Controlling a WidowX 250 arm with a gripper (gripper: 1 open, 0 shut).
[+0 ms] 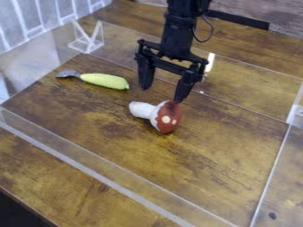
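My black gripper [167,75] hangs at the upper middle of the camera view with its fingers spread open, nothing visible between them. Below it a toy mushroom [164,116], white stem and red spotted cap, lies on its side on the wooden surface. A utensil with a pale yellow handle and a small grey metal head lies to the left of the gripper.
Clear walls [284,168] border the wooden work area. A white wire-like stand [87,38] is at the back left, and a thin white object is behind the gripper. The front and right of the surface are clear.
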